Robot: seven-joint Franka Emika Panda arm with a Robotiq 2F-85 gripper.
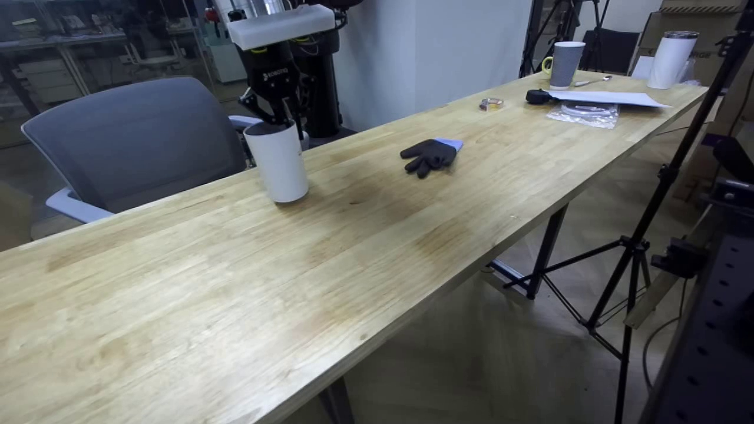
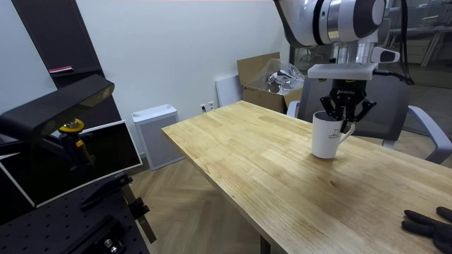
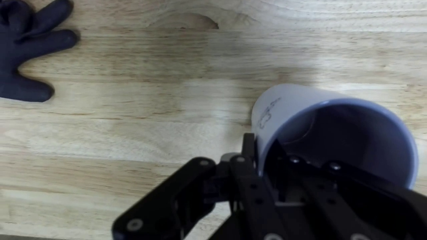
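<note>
A white mug (image 1: 277, 164) with a small printed logo leans in my gripper (image 1: 295, 127), near the table's chair-side edge. Its handle shows in exterior view 2, on the right of the mug (image 2: 325, 137). In the wrist view my gripper is shut on the wall of the mug (image 3: 294, 102), one finger inside the opening and the other outside. The mug is tilted; I cannot tell whether its base touches the table.
A dark glove (image 1: 432, 155) with a blue cuff lies farther along the table (image 1: 283, 282). A grey cup (image 1: 566, 65), papers (image 1: 608, 98) and a white tumbler (image 1: 673, 60) occupy the far end. An office chair (image 1: 141, 145) stands beside the edge. Much of the near tabletop is bare.
</note>
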